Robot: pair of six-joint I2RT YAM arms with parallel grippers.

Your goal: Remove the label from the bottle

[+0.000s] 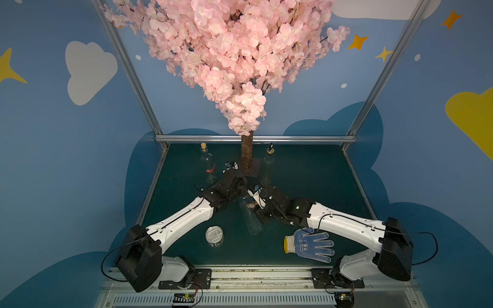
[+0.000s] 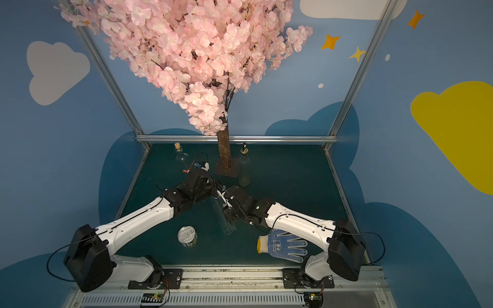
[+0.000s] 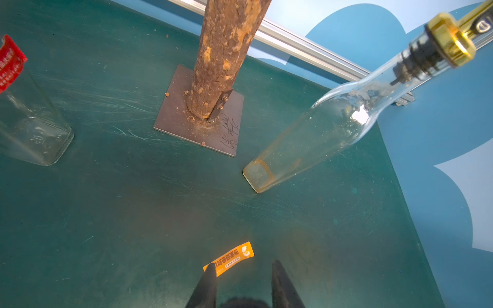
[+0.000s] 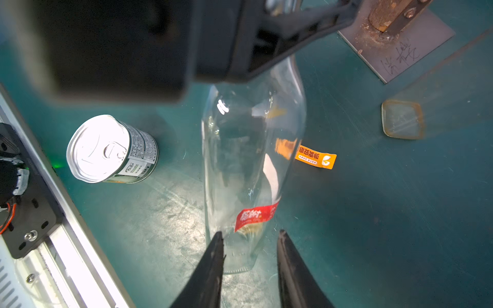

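Note:
A clear glass bottle (image 4: 246, 138) is held tilted over mid-table. Its red label (image 4: 255, 214) shows on the lower wall, with a pale strip (image 4: 270, 174) above it. At the bottle's top is my left gripper, shut on the neck; its dark body covers the upper bottle in the right wrist view. My right gripper is part open close to the bottle's right side. Between its fingers the bottle's base shows; whether they touch the glass cannot be told. An orange label (image 3: 231, 259) lies flat on the table behind the bottle.
Behind stand a gold-topped bottle (image 3: 318, 133), a corked bottle (image 1: 207, 163) with a red label and the tree's base plate (image 3: 177, 123). A tin can (image 4: 113, 148) sits front left. A blue glove (image 1: 310, 245) lies front right.

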